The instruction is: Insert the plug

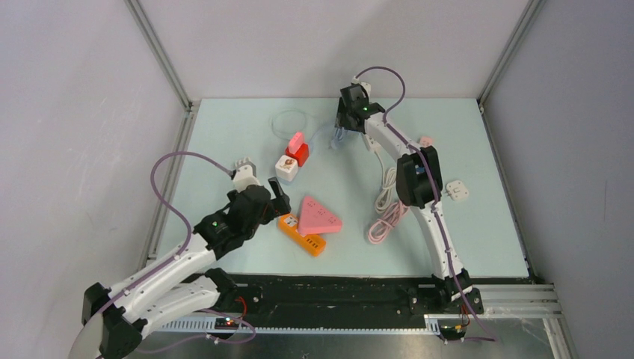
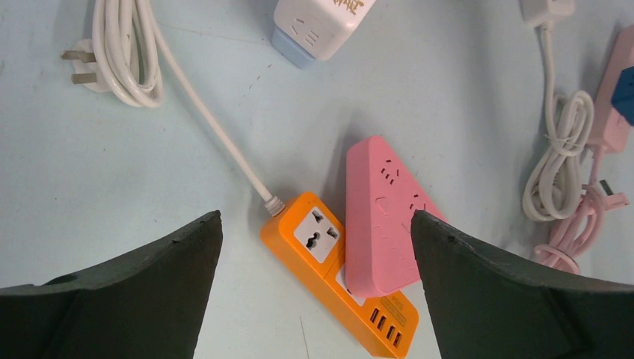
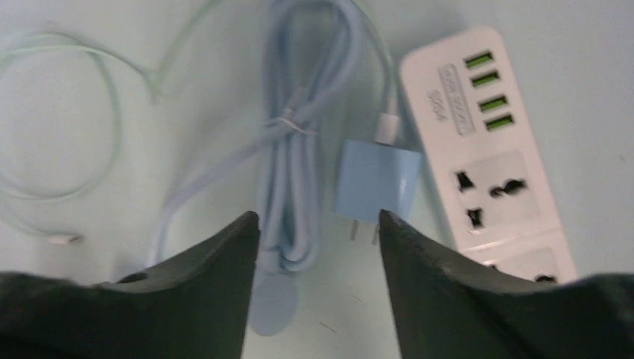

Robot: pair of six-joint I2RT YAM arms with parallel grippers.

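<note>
In the right wrist view a light blue plug (image 3: 377,182) with two thin prongs lies on the table, a cable running into its far end. It rests beside a white power strip (image 3: 482,149) with sockets and USB slots. My right gripper is above them, its fingers (image 3: 217,277) apart and nothing held; the plug is ahead of the right finger. My left gripper stands open above an orange power strip (image 2: 329,288). A pink triangular power strip (image 2: 385,217) leans over the orange one, covering part of it.
A bundled blue-grey cable (image 3: 291,172) lies left of the plug. White cable (image 1: 386,191) and pink cable (image 1: 389,222) coils lie on the right half. A white cube (image 1: 286,167) and a red block (image 1: 297,155) stand near the middle. The front centre is clear.
</note>
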